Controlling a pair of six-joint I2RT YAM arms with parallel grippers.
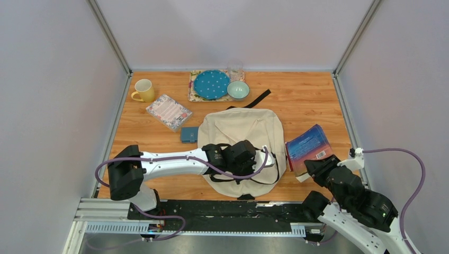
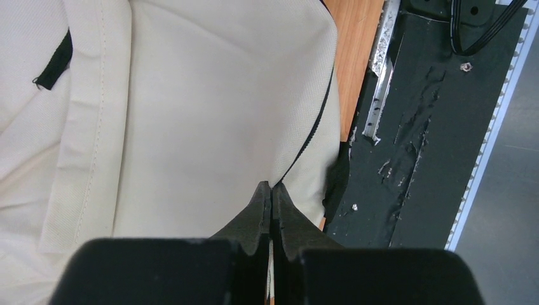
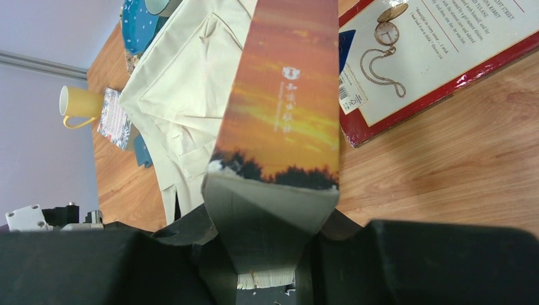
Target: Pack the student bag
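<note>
The cream canvas bag (image 1: 241, 124) lies flat in the middle of the table. In the left wrist view my left gripper is closed at the bag's dark zipper edge (image 2: 316, 124), with cloth pinched at its fingertips. In the right wrist view a thick book with an orange sunset spine (image 3: 283, 121) is clamped in my right gripper. From above, this book's blue-to-orange cover (image 1: 308, 144) shows just right of the bag, partly hidden by the gripper. A red-bordered book (image 3: 438, 57) rests on the table beneath it.
Left of the bag are a blue wallet (image 1: 189, 135), a floral notebook (image 1: 169, 112) and a yellow mug (image 1: 144, 90). Behind it, a blue dotted plate (image 1: 211, 84), a pale bowl (image 1: 238, 90) and a clear glass (image 1: 235, 69) stand on a tray. The back right is bare.
</note>
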